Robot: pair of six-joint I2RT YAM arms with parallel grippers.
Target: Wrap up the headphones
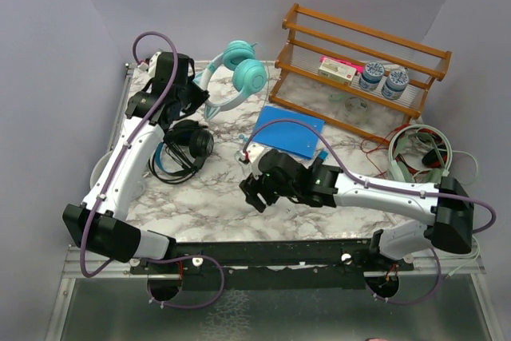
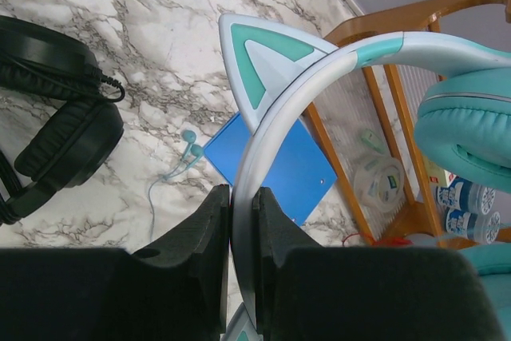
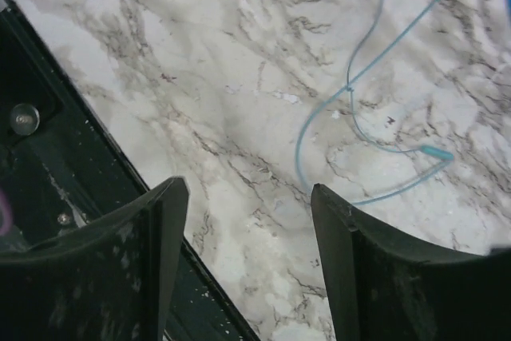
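Observation:
My left gripper is shut on the headband of teal-and-white cat-ear headphones (image 1: 250, 77), lifted above the back left of the table. Their ear cup (image 2: 463, 125) hangs at the right of the left wrist view. My right gripper hangs empty over the front middle, fingers apart. A thin light-blue earphone cable (image 3: 367, 65) lies on the marble below it, with small earbuds (image 2: 190, 140) near the blue board.
Black headphones (image 1: 192, 148) lie below the left arm. The blue board (image 1: 295, 135) is at the centre. A wooden rack (image 1: 351, 25) with jars stands back right, coiled cables (image 1: 419, 137) at the right. The front middle is mostly clear.

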